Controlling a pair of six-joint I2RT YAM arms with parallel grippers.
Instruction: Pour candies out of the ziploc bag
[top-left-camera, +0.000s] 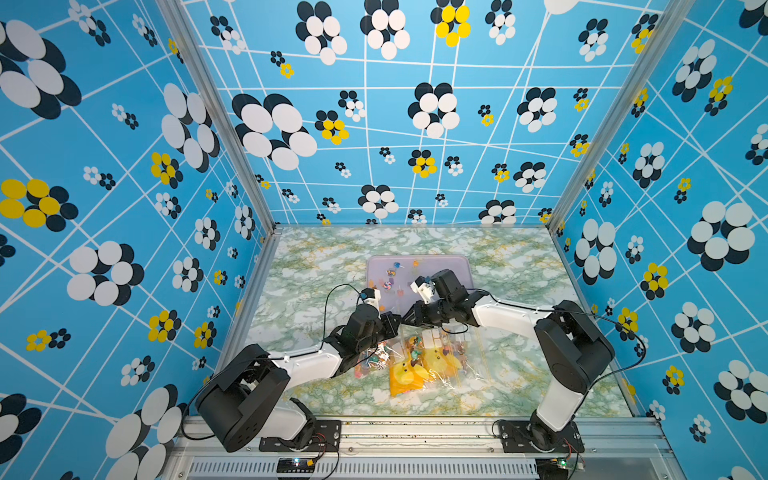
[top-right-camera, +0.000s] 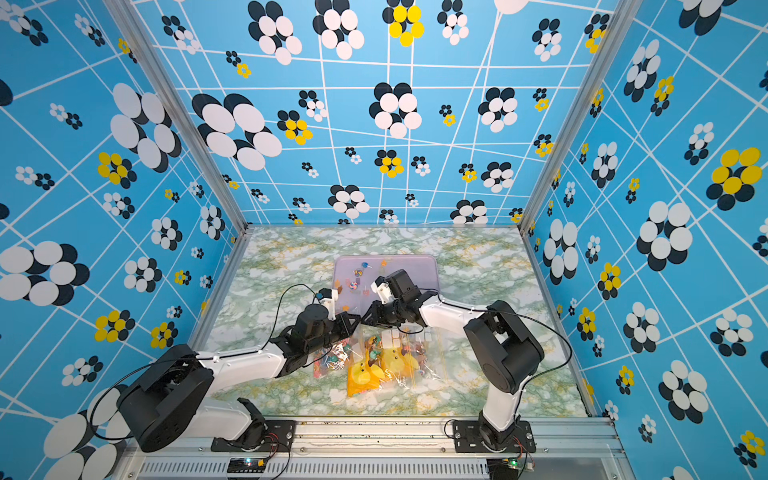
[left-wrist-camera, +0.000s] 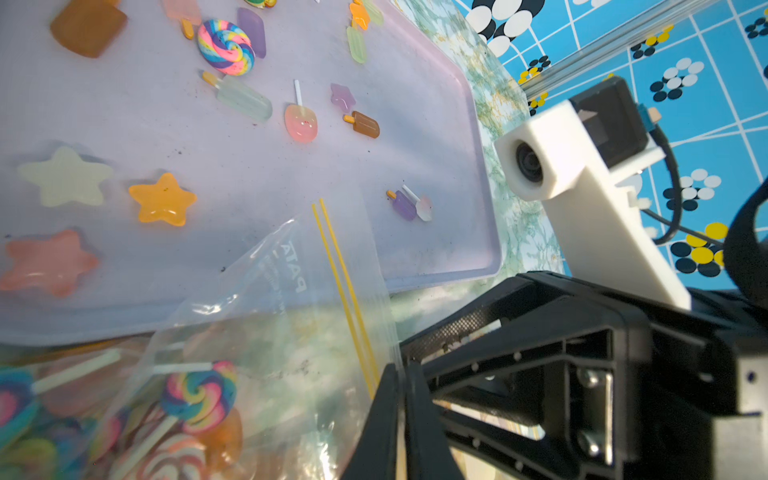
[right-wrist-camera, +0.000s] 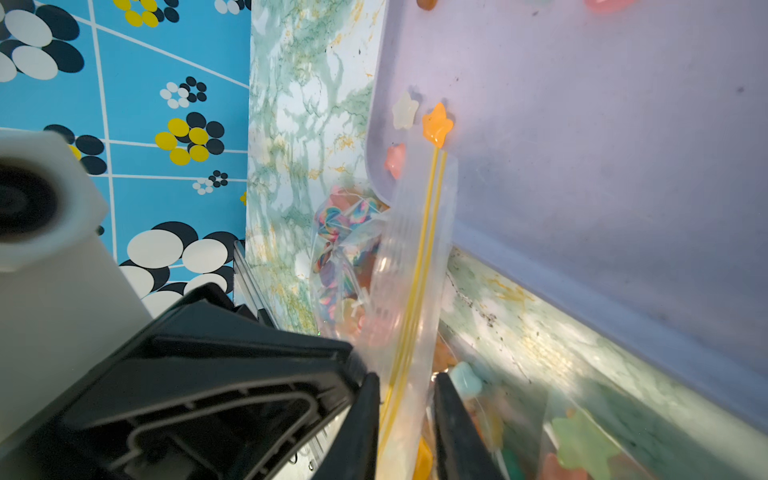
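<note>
A clear ziploc bag with yellow seal lines and lollipop candies inside hangs at the near edge of the lilac tray. My left gripper is shut on the bag's top, beside the seal lines. My right gripper is at the same seal lines, its fingers part open either side of them. Both grippers meet over the tray's near edge in the top views. Loose candies, such as an orange star and a swirl lollipop, lie in the tray.
More candy bags with yellow contents lie on the marble table in front of the tray. The table is clear at both sides and behind the tray.
</note>
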